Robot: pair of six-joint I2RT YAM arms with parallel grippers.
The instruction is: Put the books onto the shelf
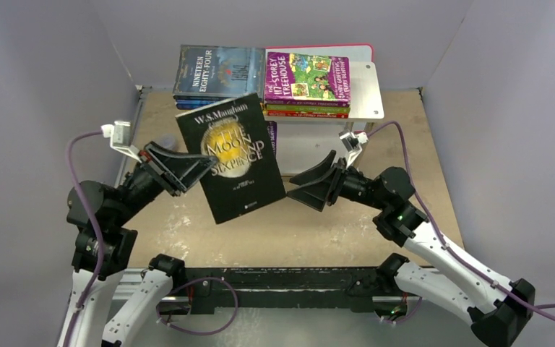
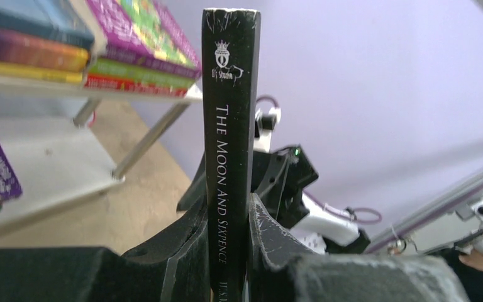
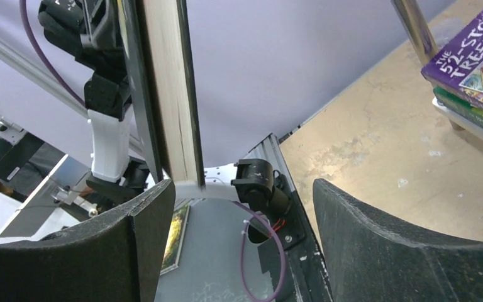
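Observation:
The black book (image 1: 242,191), "The Moon and Sixpence", hangs tilted in front of the shelf in the top view. My left gripper (image 1: 201,172) is shut on its left, spine side. In the left wrist view that spine (image 2: 229,126) stands upright between the left fingers. Off the book's lower right corner, my right gripper (image 1: 305,189) stands open and empty. The right wrist view has the page edges (image 3: 173,88) beyond its spread fingers (image 3: 144,233). On the shelf top lie two stacks, one under a blue book (image 1: 220,72), one under a purple book (image 1: 308,76).
A two-level white shelf (image 1: 365,90) stands at the back. On its lower level a purple book (image 3: 475,60) lies on a green one, mostly hidden from above. Bare table (image 1: 332,238) spreads in front; the lower level's right part is clear.

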